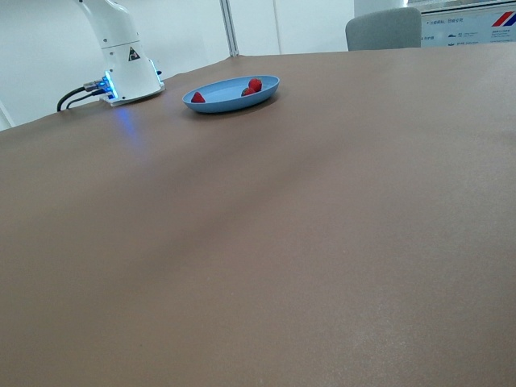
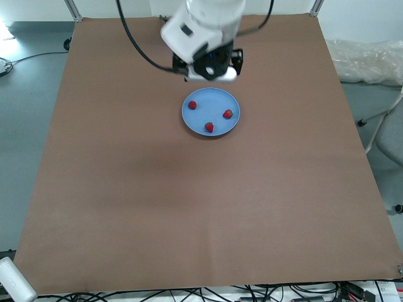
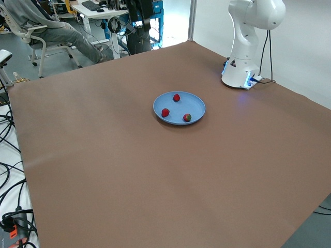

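Note:
A blue plate [image 2: 210,116] lies on the brown table, holding several red strawberries: one at the plate's left [image 2: 192,105], one at its right [image 2: 227,114], one near the front [image 2: 209,127]. The robot's gripper [image 2: 208,68] is raised above and behind the plate in the camera left view, beneath the white wrist housing with its black bracket. Its fingertips are too indistinct to tell whether it is open or shut. In the camera top view only the robot's lower arm shows, behind the plate; in the camera right view part of the black gripper also shows, at the top edge.
The brown table [image 2: 201,207] is otherwise clear. The arm's base [image 3: 239,72] stands at the back edge with cables beside it. A grey chair [image 2: 390,135] is beside the table, and cables run along the near edge in the camera left view.

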